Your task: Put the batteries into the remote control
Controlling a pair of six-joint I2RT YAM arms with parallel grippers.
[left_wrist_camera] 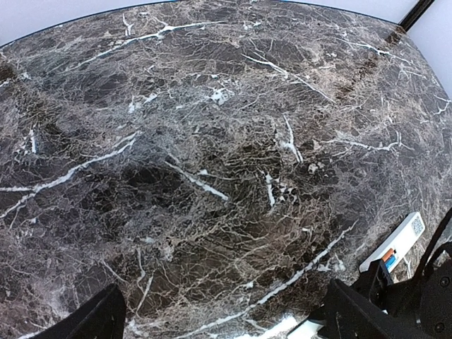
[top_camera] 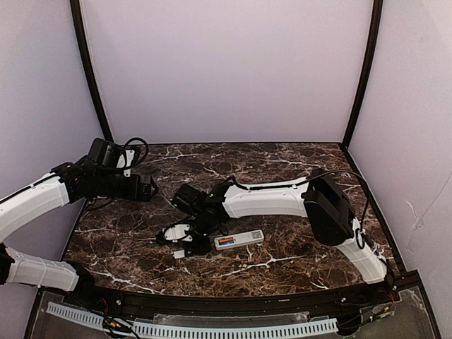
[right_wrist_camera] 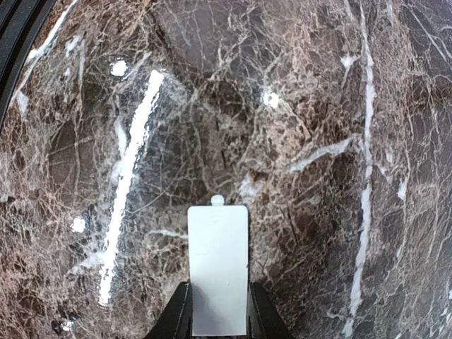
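The white remote control (top_camera: 239, 239) lies on the marble table at front centre, its compartment showing orange and blue batteries (left_wrist_camera: 387, 258). Left of it, the white battery cover is held in my right gripper with its tab upward in the right wrist view. My right gripper is shut on the cover across its sides, low over the table. My left gripper (top_camera: 147, 188) hangs open above the table at the left, with nothing visible between its fingers.
The marble table (top_camera: 282, 155) is clear at the back and on the far right. Walls enclose it at the back and both sides, and a dark rail (top_camera: 212, 305) runs along the front edge.
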